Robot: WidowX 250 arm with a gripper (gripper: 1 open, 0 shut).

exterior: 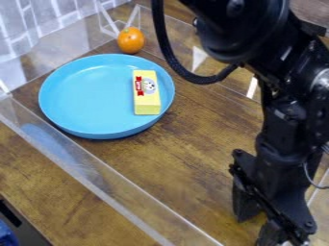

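Note:
My black gripper (267, 204) is low at the right of the camera view, close to the wooden surface; its fingertips are dark and blurred, so whether anything is between them cannot be told. A blue plate (80, 104) lies at the upper left with a yellow block (146, 94), bearing a red label, on its right part. An orange round fruit (130, 40) sits behind the plate.
Clear walls (96, 181) border the wooden area. The middle of the wood (187, 163) is bare. A dark blue object shows at the lower left edge.

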